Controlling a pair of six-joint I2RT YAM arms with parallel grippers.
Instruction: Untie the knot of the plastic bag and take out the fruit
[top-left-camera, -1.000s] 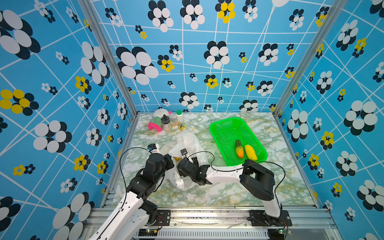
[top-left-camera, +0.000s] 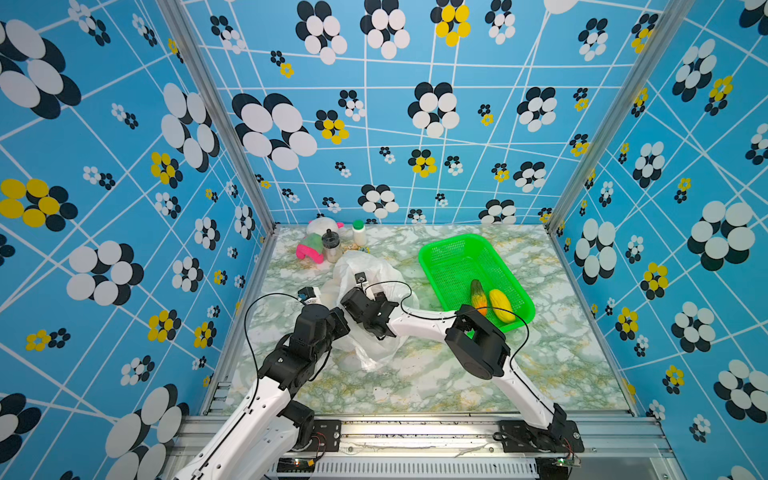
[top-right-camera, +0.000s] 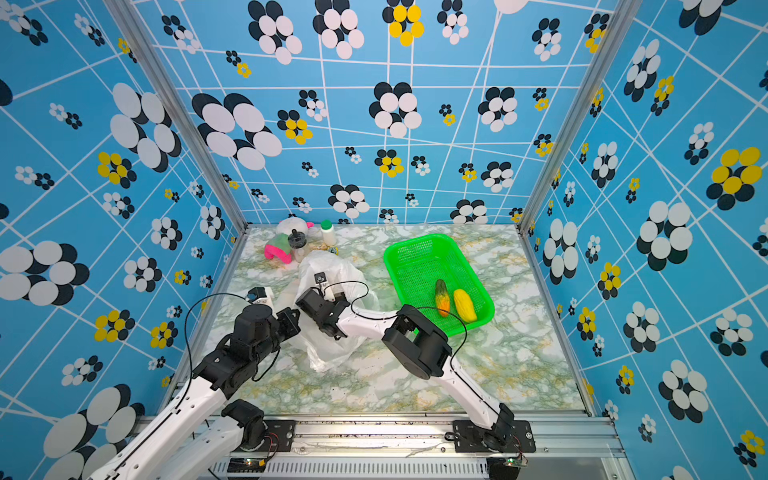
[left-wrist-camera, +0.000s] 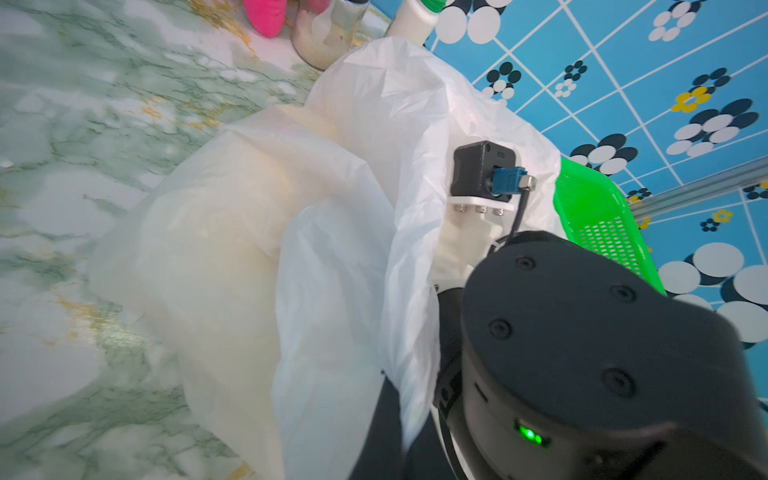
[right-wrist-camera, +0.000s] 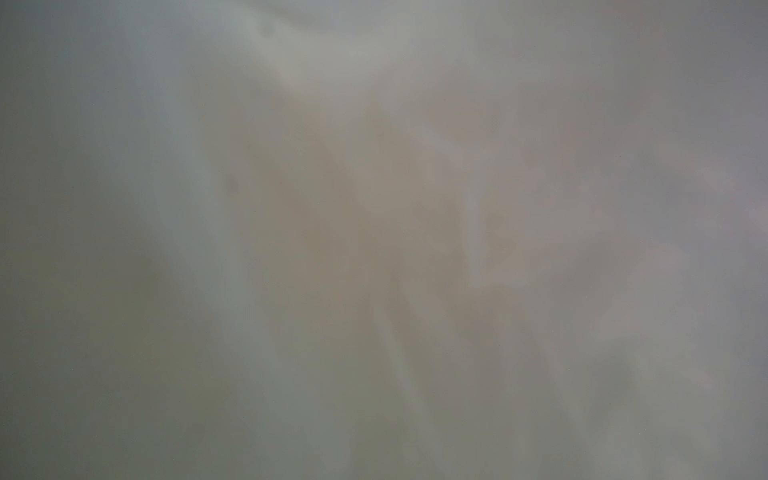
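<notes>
The white plastic bag lies crumpled on the marble table. My left gripper is at the bag's left side, shut, with bag film around its tips in the left wrist view; whether film is between them is unclear. My right gripper reaches into the bag from the right, its fingers hidden by the film, which fills the right wrist view in a blur. A yellow fruit and a dark-tipped orange fruit lie in the green basket.
Behind the bag stand a dark-lidded bottle, a green-capped bottle and a pink object. The basket takes up the right middle. The table's front right is clear.
My right arm has moved back and to the left, deeper over the bag, whose top has shifted toward the back. My left arm is nearly still.
</notes>
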